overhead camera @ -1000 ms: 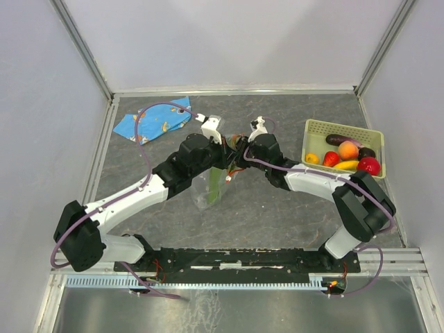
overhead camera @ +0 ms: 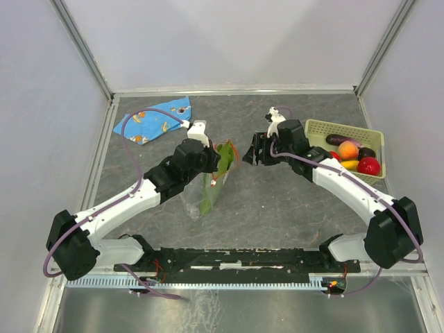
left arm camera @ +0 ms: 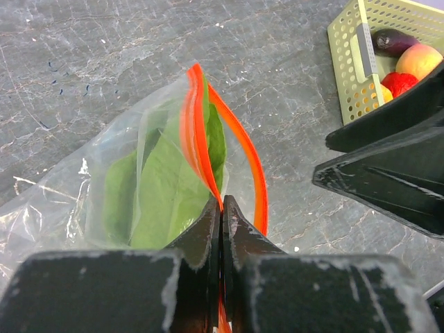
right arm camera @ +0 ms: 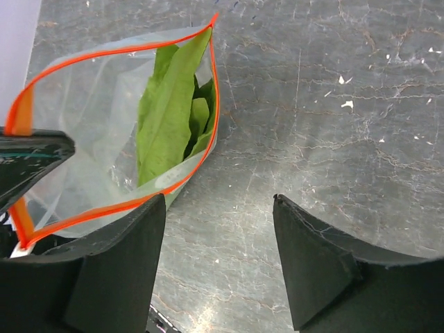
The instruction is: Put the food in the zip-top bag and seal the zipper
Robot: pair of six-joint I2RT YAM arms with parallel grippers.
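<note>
A clear zip bag with an orange zipper holds green leaves [right arm camera: 166,118]; its mouth gapes in the right wrist view. My left gripper is shut on the bag's zipper edge. My right gripper hangs to the right of the bag, apart from it, fingers parted with nothing between them. The food basket [overhead camera: 343,128] at the right holds an eggplant, an orange fruit, red fruits and a yellow item.
A folded blue patterned cloth [overhead camera: 152,121] lies at the back left. The grey table is clear in front of the basket and at the centre back.
My right gripper has drawn away from the bag to the right, toward the basket. The left gripper has shifted slightly left with the bag.
</note>
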